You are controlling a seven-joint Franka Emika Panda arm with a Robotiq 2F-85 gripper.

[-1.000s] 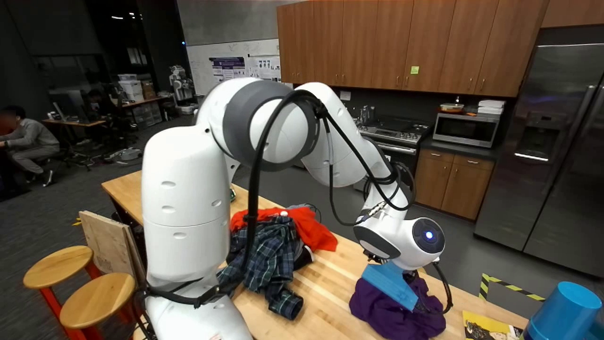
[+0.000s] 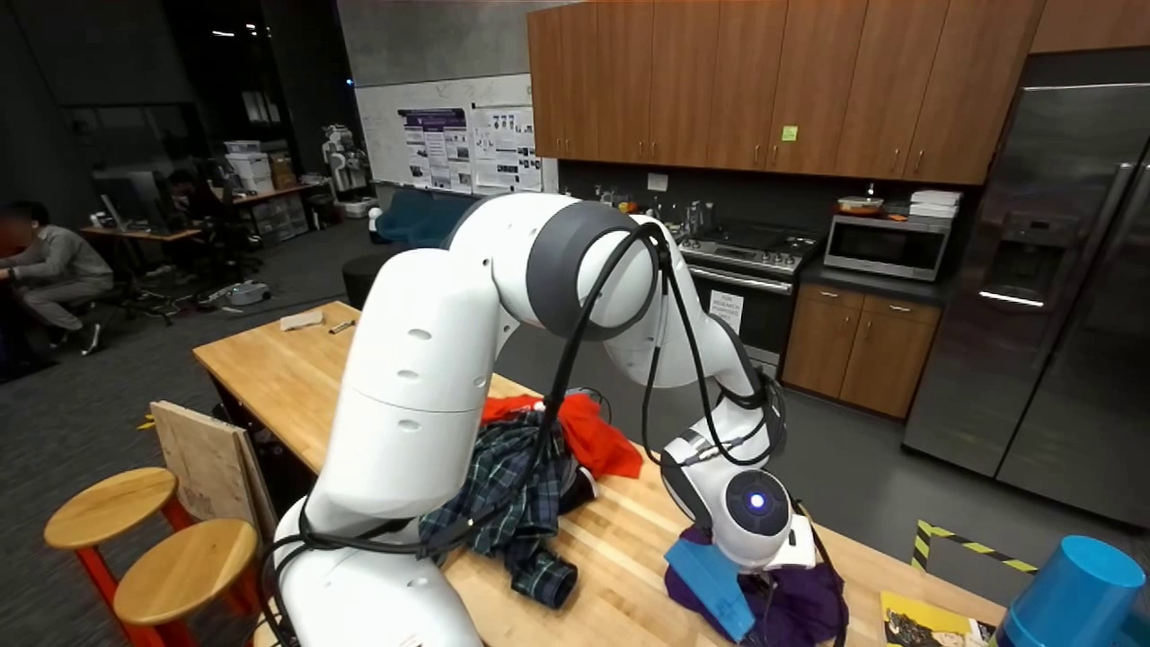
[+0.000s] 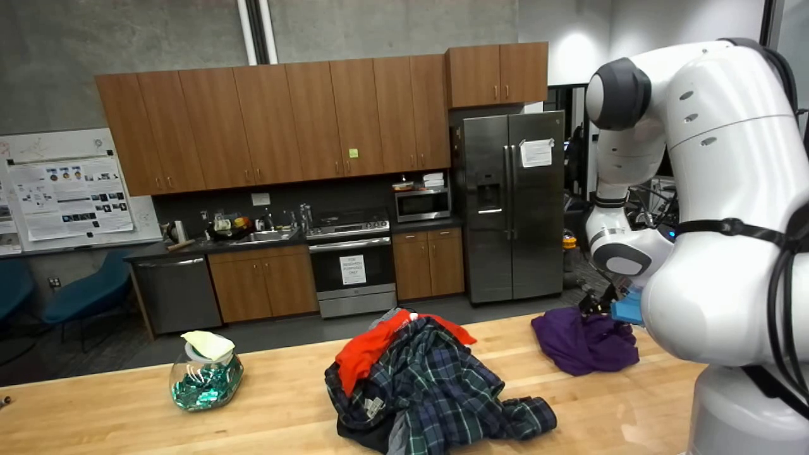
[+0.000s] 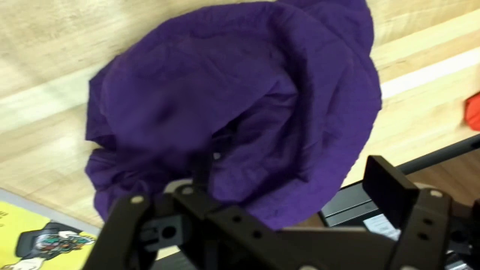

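A crumpled purple cloth (image 3: 576, 345) lies on the wooden table near the robot's base; it fills the middle of the wrist view, where its folds (image 4: 324, 117) show close up. My gripper is open over the near part of this cloth, its fingers wide apart. One black finger (image 4: 389, 191) stands beyond the cloth's edge, while the other side is dark against the purple folds. From the second exterior view, the gripper (image 3: 599, 302) appears at the cloth's back edge. Whether a fingertip touches the fabric I cannot tell.
A heap of clothes, with a plaid shirt (image 3: 455, 379) and a red garment (image 3: 371, 352), occupies the table's middle. Farther left stands a glass jar (image 3: 206, 379). A yellow printed sheet (image 2: 933, 624) and blue cup (image 2: 1078, 593) lie past the cloth. Bare tabletop separates heap and cloth.
The arm has reached lower, and its wrist has shifted down and slightly left in the first exterior view, nearer the purple cloth. The clothes heap looks unmoved.
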